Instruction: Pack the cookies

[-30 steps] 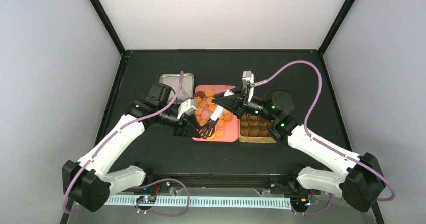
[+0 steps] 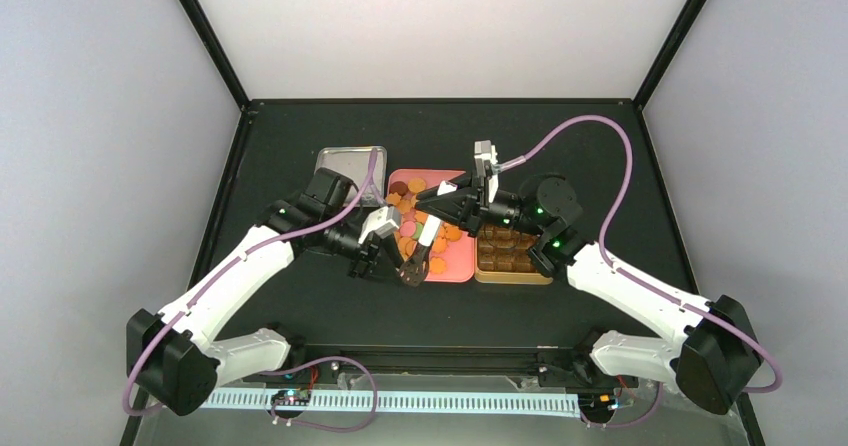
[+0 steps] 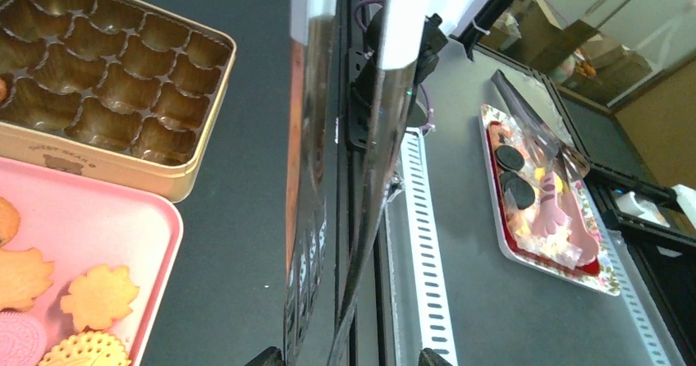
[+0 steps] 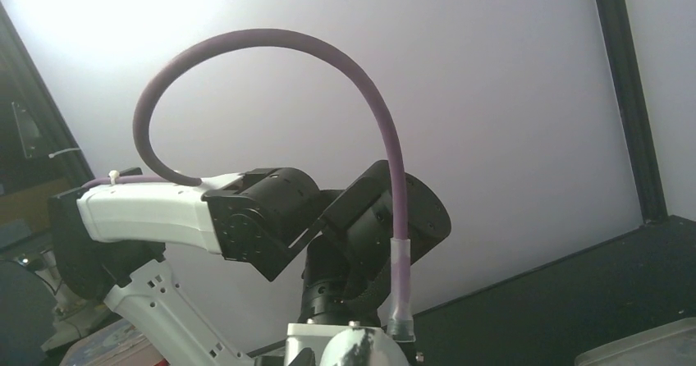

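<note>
Metal tongs (image 2: 430,230) with white handles slant down-left over the pink tray (image 2: 462,266). My right gripper (image 2: 428,204) is shut on their handle. At the slotted lower end of the tongs stands my left gripper (image 2: 396,265), its fingertips (image 3: 431,357) spread on either side of the metal blades (image 3: 305,218), seen edge-on in the left wrist view. Whether the fingers touch the blades is not clear. Orange, pink and brown cookies (image 3: 100,297) lie on the tray. Right of it is the gold tin (image 2: 513,277) with a brown divided insert; an orange edge shows in one compartment.
A metal lid-like tray (image 2: 345,161) lies at the back left, partly behind the left arm. Beyond the front rail, a flowered tray (image 3: 538,210) holds packets and pink pieces. The dark tabletop is bare around the central trays.
My left gripper has shifted slightly right and toward the front. The tongs' slotted end has turned more edge-on, and the right gripper has moved slightly left with the handle.
</note>
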